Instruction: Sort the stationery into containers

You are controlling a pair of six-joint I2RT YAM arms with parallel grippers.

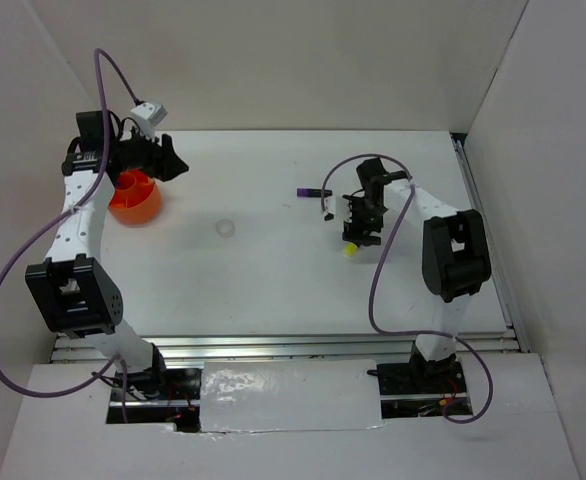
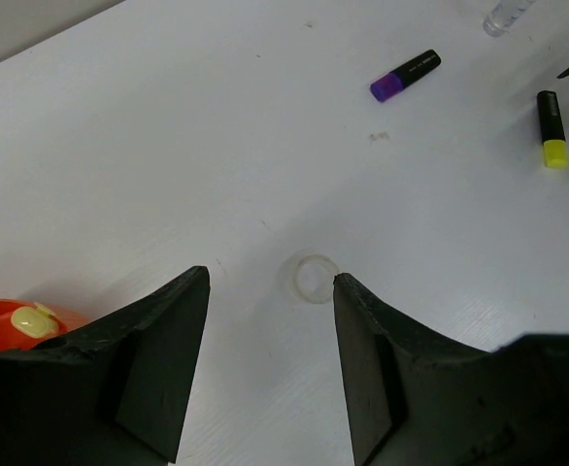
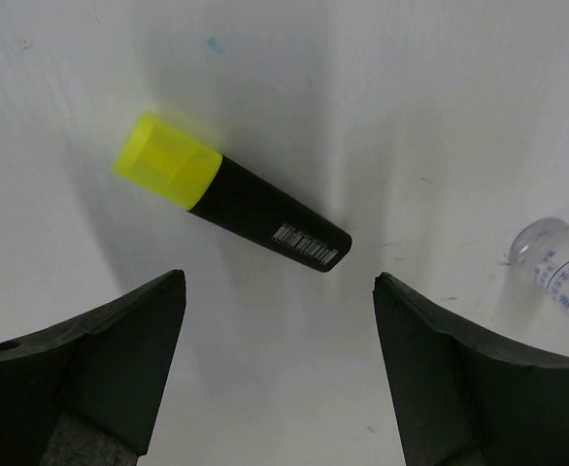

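Note:
An orange divided container (image 1: 133, 210) sits at the left, partly under my left gripper (image 1: 168, 155), and shows at the lower left of the left wrist view (image 2: 3, 330), something yellow inside. My left gripper is part open, nothing between its fingers. My right gripper is open, low over a yellow-capped black highlighter (image 3: 246, 204) that lies between and just beyond its fingertips. A clear, labelled cylinder (image 3: 556, 262) lies at right in the right wrist view. A purple-capped black marker (image 1: 314, 192) lies on the upper middle of the table.
A clear ring (image 1: 225, 228) lies left of centre on the white table (image 1: 253, 280). The middle and front of the table are otherwise free. Walls stand close at both sides and behind, and cables arch over both arms.

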